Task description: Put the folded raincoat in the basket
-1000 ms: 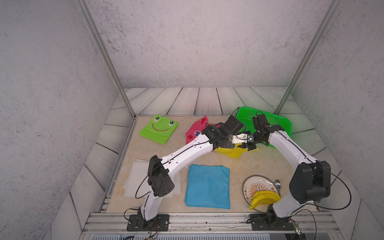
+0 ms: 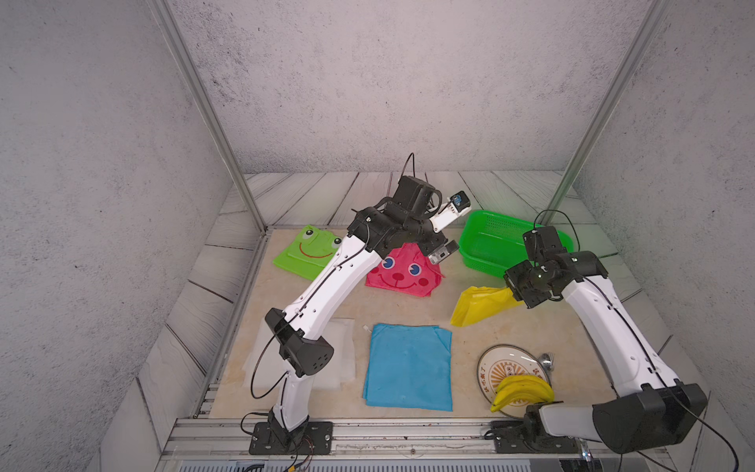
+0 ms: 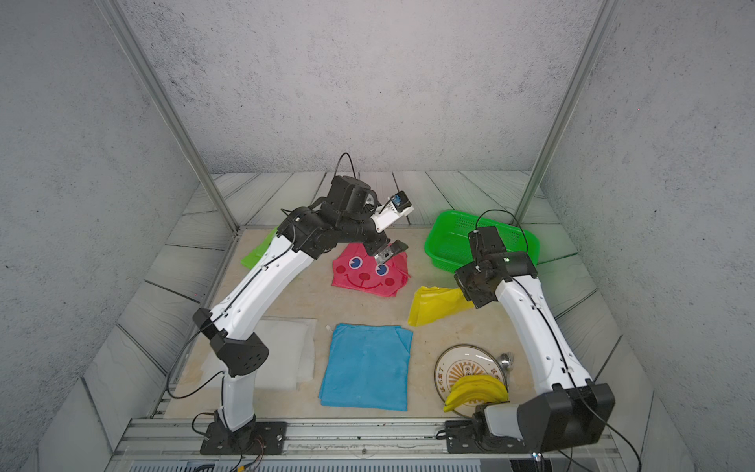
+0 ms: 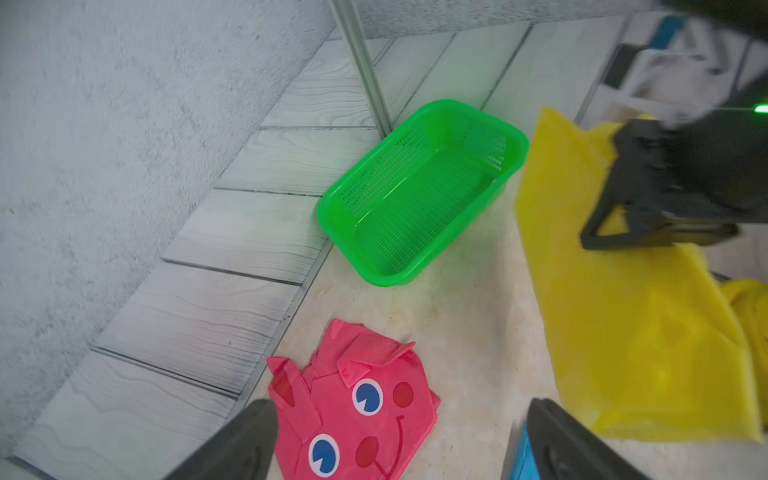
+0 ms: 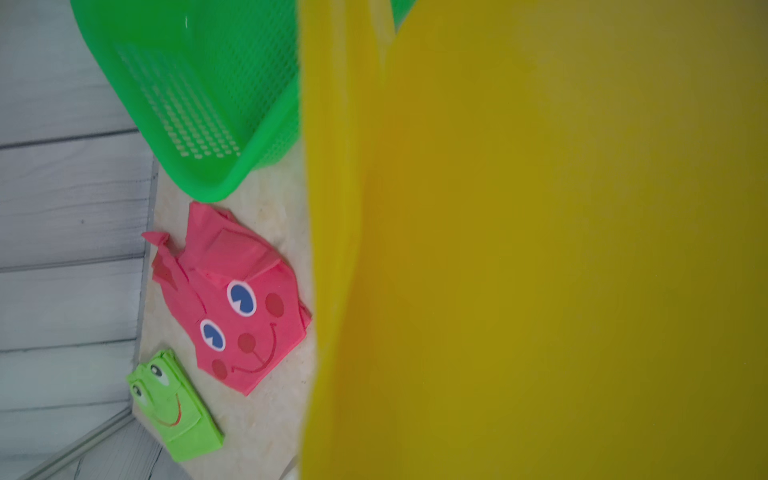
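The yellow raincoat (image 2: 477,305) hangs folded from my right gripper (image 2: 519,287), which is shut on it in front of the green basket (image 2: 491,247); in the left wrist view the yellow cloth (image 4: 632,336) dangles below that gripper, and it fills much of the right wrist view. The basket (image 4: 424,192) looks empty. My left gripper (image 2: 442,250) is raised over the pink folded cloth (image 2: 397,275), apart from the raincoat and open, its blurred fingertips at the bottom of the left wrist view.
A green frog cloth (image 2: 302,251) lies at back left. A blue cloth (image 2: 406,365) and a white sheet (image 2: 338,365) lie at the front. A plate (image 2: 495,358) with bananas (image 2: 519,388) and a metal item (image 2: 548,360) are at front right.
My left gripper has risen and moved back and left, away from my right gripper. The right arm has moved right, carrying the yellow raincoat with it.
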